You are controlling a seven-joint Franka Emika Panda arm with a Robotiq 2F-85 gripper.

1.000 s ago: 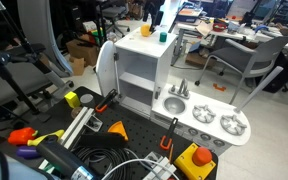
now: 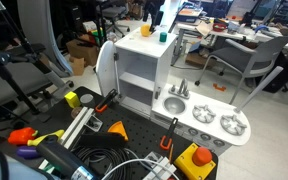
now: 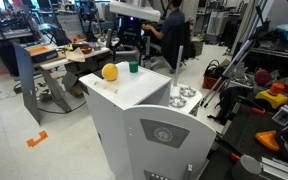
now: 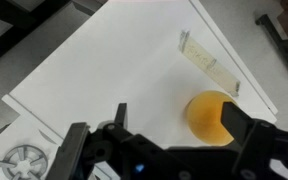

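A round yellow object [image 4: 209, 118] rests on the white top [image 4: 114, 70] of a small cabinet, near one edge. My gripper stands open above that top, its two dark fingers wide apart and nothing seen held. In the wrist view the yellow object is partly covered by the right-hand finger. Exterior view 2 shows the yellow object [image 3: 110, 72] near the cabinet's back, with a green cup [image 3: 134, 66] a little to its right. From exterior view 1, the same yellow object [image 2: 145, 30] and green cup [image 2: 163, 37] appear below the dark gripper.
Beside the cabinet is a white toy counter [image 2: 204, 118] with a small sink and stove burners. A cabinet door [image 3: 164, 140] stands open. A strip of tape [image 4: 210, 66] lies on the top, whose middle is otherwise clear. An office chair [image 2: 244, 58] is behind.
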